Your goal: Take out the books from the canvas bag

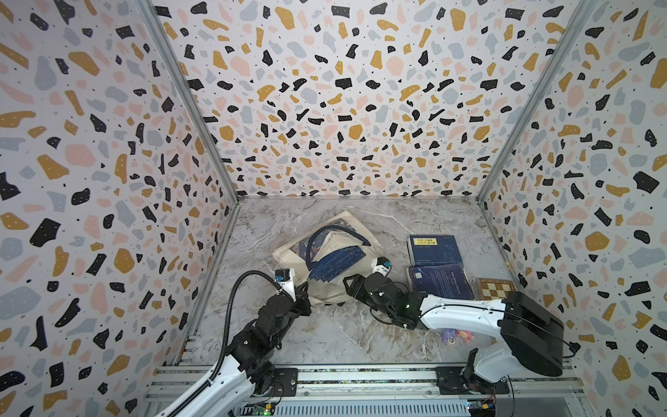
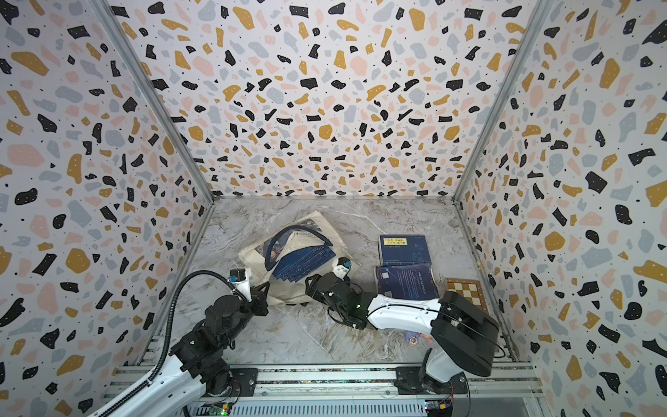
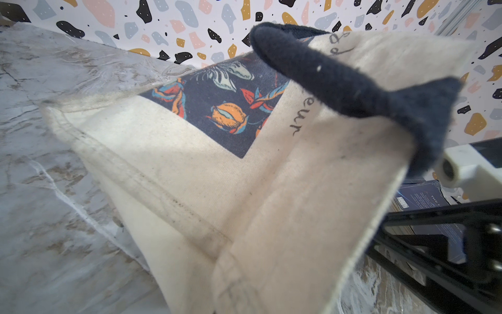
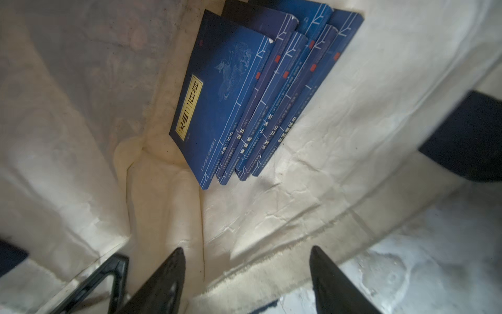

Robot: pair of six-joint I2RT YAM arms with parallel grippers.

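The cream canvas bag (image 1: 285,253) lies open on the marble table, its dark handle (image 1: 338,228) arched over the far side. Several thin blue books (image 4: 224,89) lean together inside. At the mouth, my right gripper has its fingers (image 4: 170,277) spread with nothing between them, clear of the books. Standing at the bag's left front corner is my left gripper (image 1: 305,295), shut on the raised canvas edge. That canvas fills the left wrist view and hides the left fingertips; one black finger (image 4: 117,272) shows against it in the right wrist view.
Two stacks of blue books, a far one (image 1: 435,258) and a nearer one (image 1: 440,281), lie right of the bag. A checkered board (image 1: 494,287) and a small colourful item (image 1: 457,336) are close to the right arm. Bare table extends behind the bag.
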